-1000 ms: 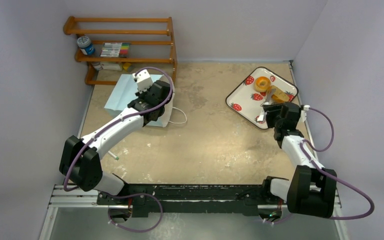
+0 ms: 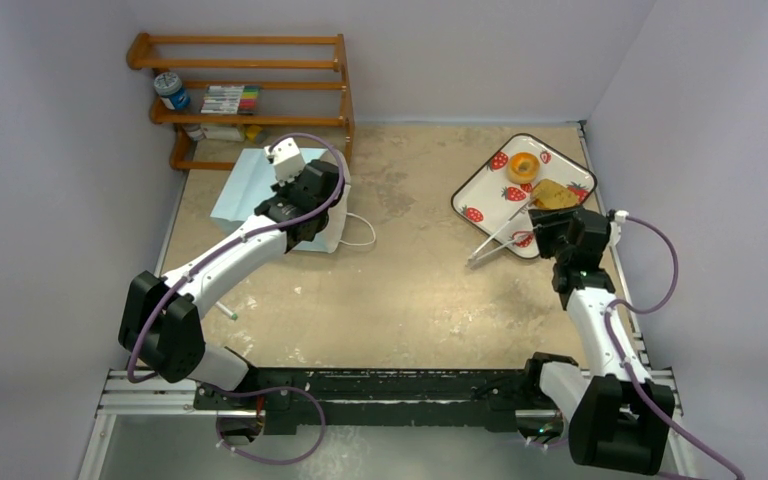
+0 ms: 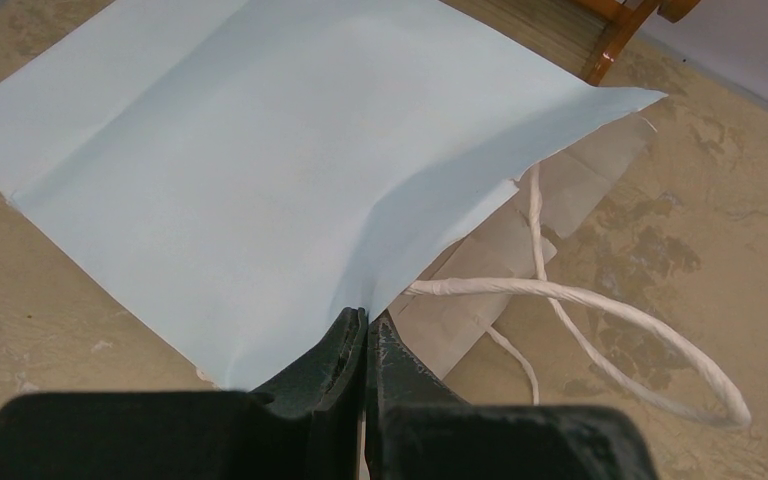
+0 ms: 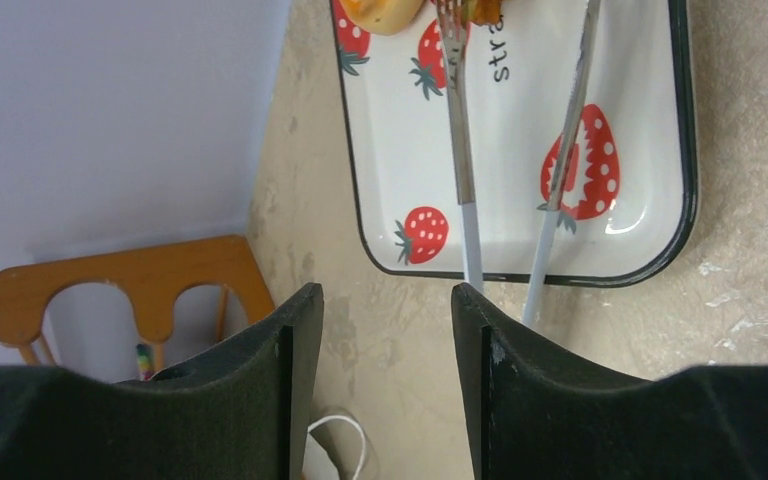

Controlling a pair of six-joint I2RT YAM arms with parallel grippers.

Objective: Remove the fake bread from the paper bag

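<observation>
The light blue paper bag (image 2: 239,192) lies on its side at the left, its mouth facing right. My left gripper is shut on the bag's edge, with the paper pinched between the fingertips. At the right, a ring-shaped fake bread (image 2: 522,167) and a golden-brown fake bread (image 2: 556,195) rest on the strawberry tray (image 2: 490,196). A pair of tongs (image 4: 462,160) is spread across the tray, tips by the breads and white handle ends past the rim. My right gripper stands open with nothing between its fingers, near those handles.
A wooden rack (image 2: 245,120) with jars and markers stands behind the bag. The bag's white rope handle (image 3: 610,305) loops out to the right. A marker (image 2: 226,311) lies near the left arm. The middle of the table is clear.
The tongs, earlier mostly hidden by my right gripper, now lie spread, with their handles pointing toward the front left. The right arm has shifted slightly. My left arm is still.
</observation>
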